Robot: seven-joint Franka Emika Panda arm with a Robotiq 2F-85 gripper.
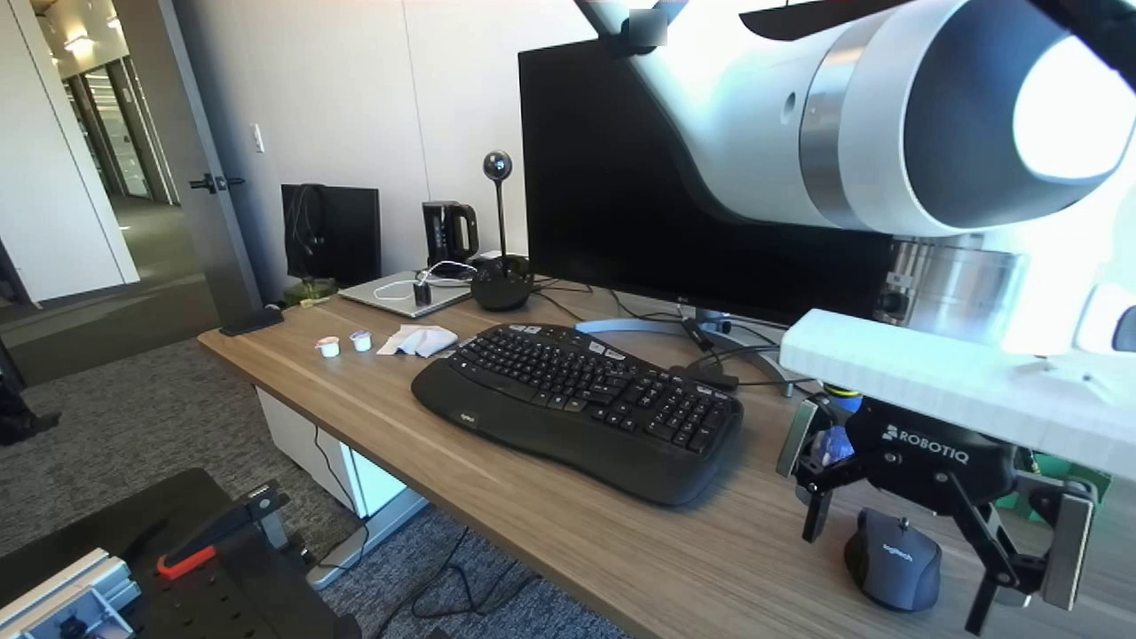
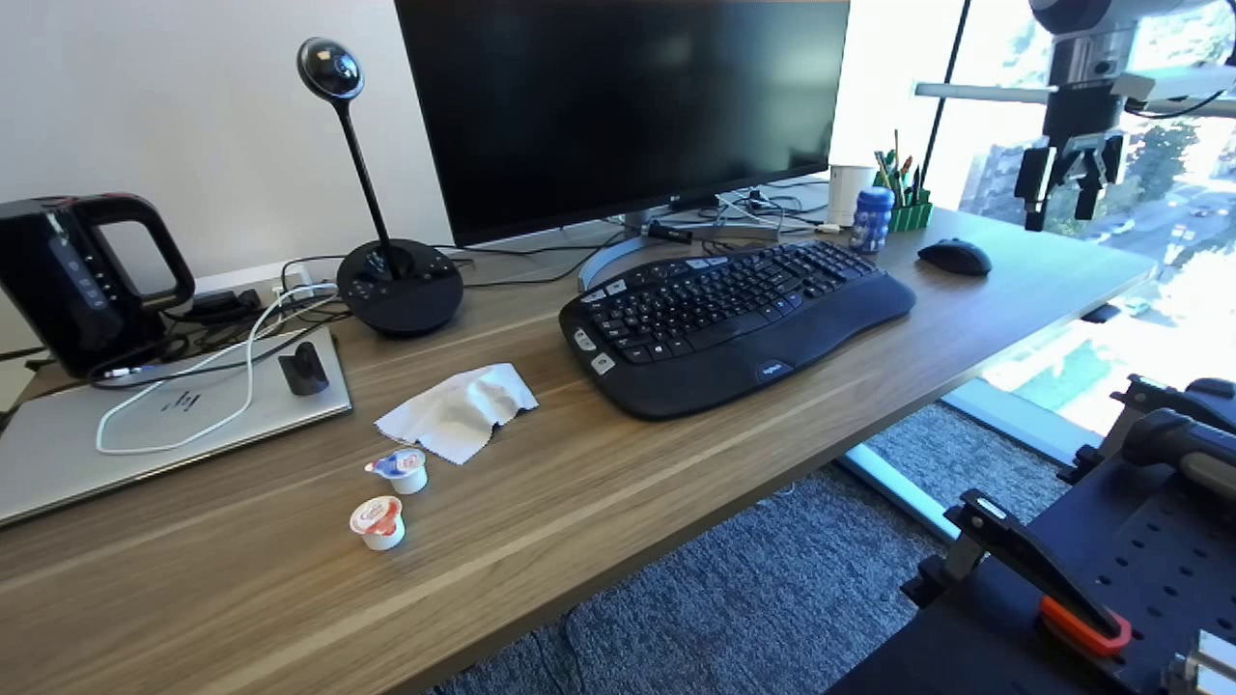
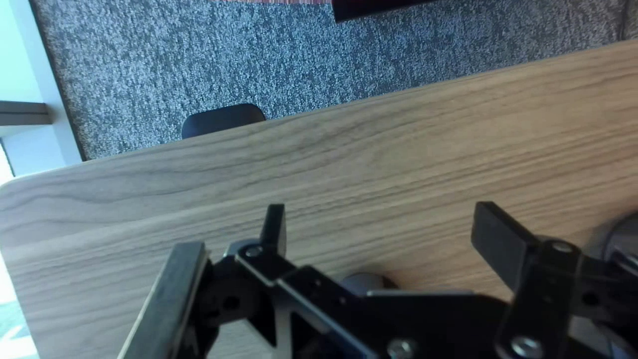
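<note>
My gripper (image 1: pixel 896 564) hangs over the right end of the desk with its fingers wide apart. Bare wood and part of a small round grey object show between its fingers in the wrist view, where the gripper points down at the desktop. Exterior view 2 has the gripper (image 2: pixel 1060 214) above and to the right of the dark mouse (image 2: pixel 956 256). In exterior view 1 the mouse (image 1: pixel 895 559) appears behind the gap between the fingers. A small round grey object (image 3: pixel 363 283) is mostly covered by the gripper's linkage, so I cannot tell what it is.
A black keyboard (image 2: pixel 742 330) lies mid-desk before the monitor (image 2: pixel 626 104). A blue bottle (image 2: pixel 871 220), white cup (image 2: pixel 849 193) and green pen holder (image 2: pixel 912 214) stand behind the mouse. Leftward are a white cloth (image 2: pixel 458 411) and two creamer cups. The front desk strip is clear.
</note>
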